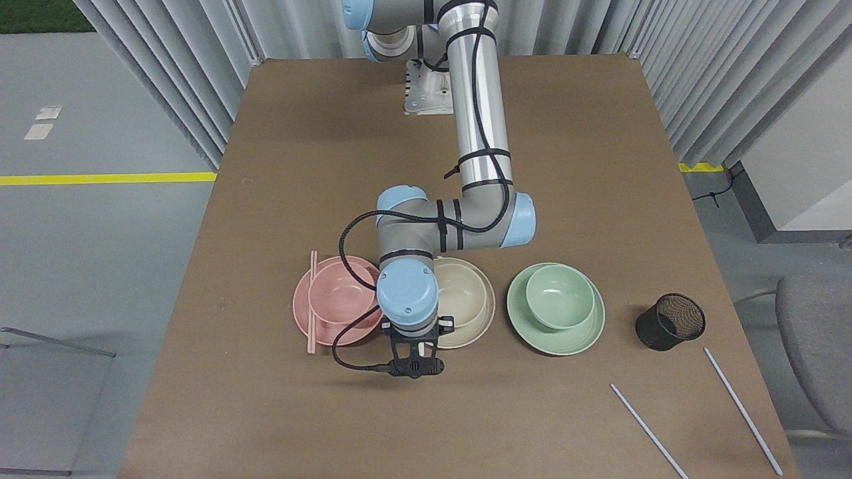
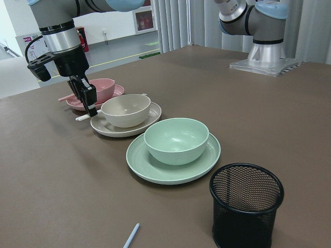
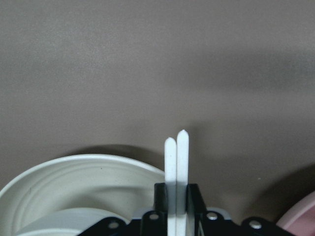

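My gripper (image 2: 91, 110) hangs low beside the cream bowl (image 2: 125, 114) and its cream plate (image 3: 78, 177), with two white chopsticks (image 3: 182, 162) between its fingers, lying side by side and pressed by them. In the front view the wrist hides much of the fingers and chopsticks; the cream plate (image 1: 479, 327) shows to the right of the wrist.
A pink bowl (image 1: 339, 297) on a pink plate, with pink chopsticks (image 1: 312, 335), stands left. A green bowl (image 1: 559, 295) on a green plate (image 1: 543, 339), a black mesh cup (image 1: 659, 331) and two loose rods (image 1: 743, 411) are right. The near left table is clear.
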